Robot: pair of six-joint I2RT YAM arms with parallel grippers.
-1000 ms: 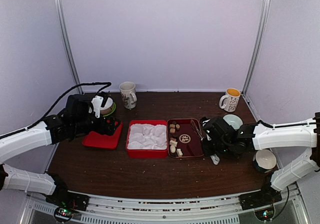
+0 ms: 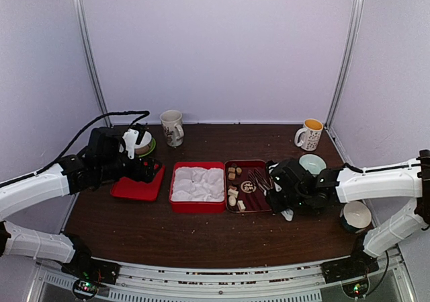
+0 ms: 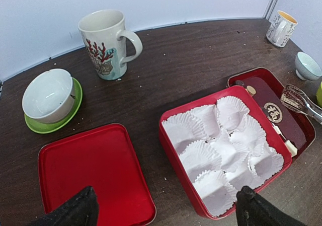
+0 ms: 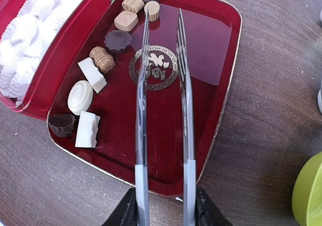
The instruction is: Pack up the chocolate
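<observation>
A red box [image 2: 197,205] lined with white paper cups [image 3: 225,150] stands mid-table, beside a dark red tray [image 4: 171,180] of assorted chocolates: white bars [image 4: 87,129], a white oval [image 4: 80,96], brown and tan pieces [image 4: 126,20] along its left and upper edges. My right gripper, holding metal tongs, is over the tray, the tongs' tips apart with nothing between them. My left gripper stands open and empty above the left side, near an empty red tray [image 3: 88,165].
A white mug [image 2: 171,128] and an orange-lined mug [image 2: 309,135] stand at the back. A bowl [image 3: 48,92] on a green plate is back left; other bowls [image 2: 312,164] are at the right. The front table is clear.
My right gripper has moved slightly left, further over the chocolate tray. The left arm has stayed still.
</observation>
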